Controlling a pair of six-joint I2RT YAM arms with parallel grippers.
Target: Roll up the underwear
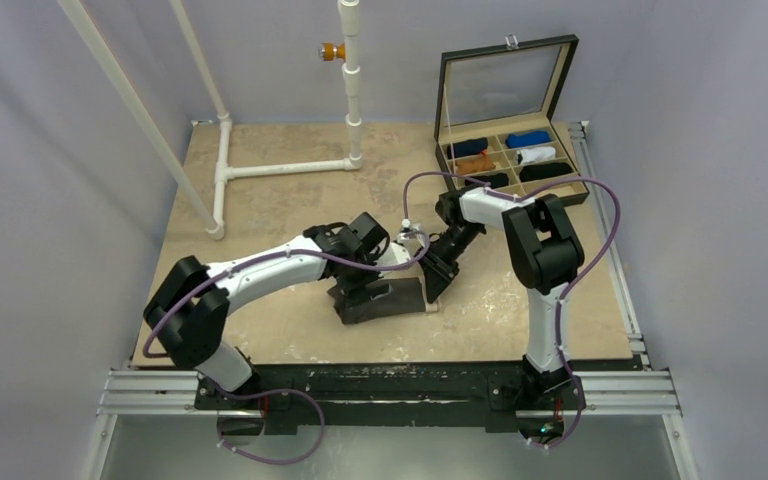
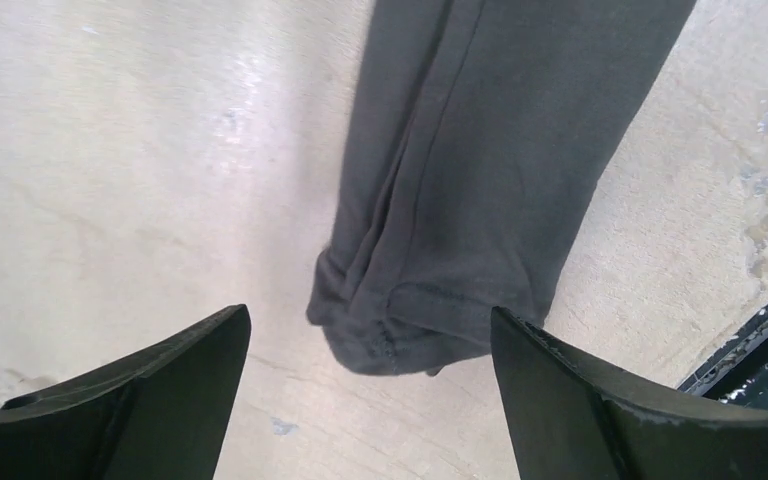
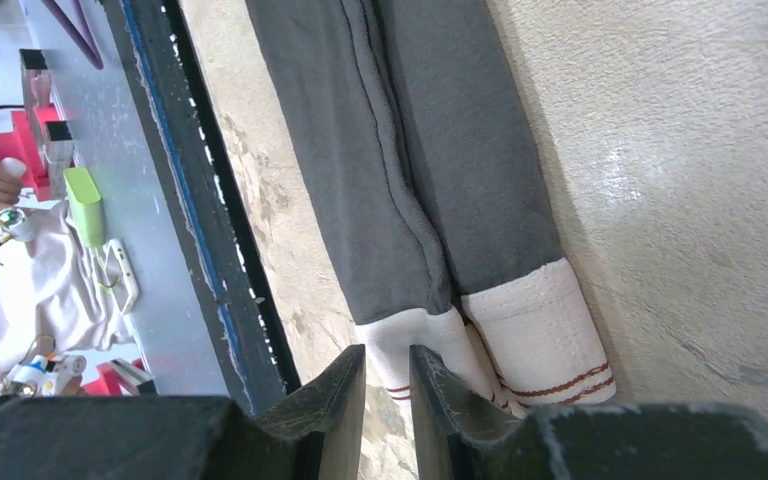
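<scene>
The dark grey underwear [image 1: 390, 304] lies flat as a long folded strip near the table's front. Its left end [image 2: 410, 335] is crumpled and partly turned over, in the left wrist view. Above that end stands my left gripper, partly open with nothing held. At the other end is the white waistband [image 3: 540, 340] with its brown stripes, in the right wrist view. There my right gripper is narrowly open, its fingers [image 3: 335, 400] over the band's near edge, with white fabric showing through the gap.
An open box [image 1: 512, 160] with rolled cloths in its compartments stands at the back right. White pipes [image 1: 290, 170] rise at the back left. The table's dark front edge [image 1: 400, 372] runs close to the underwear. Bare tabletop lies to the right.
</scene>
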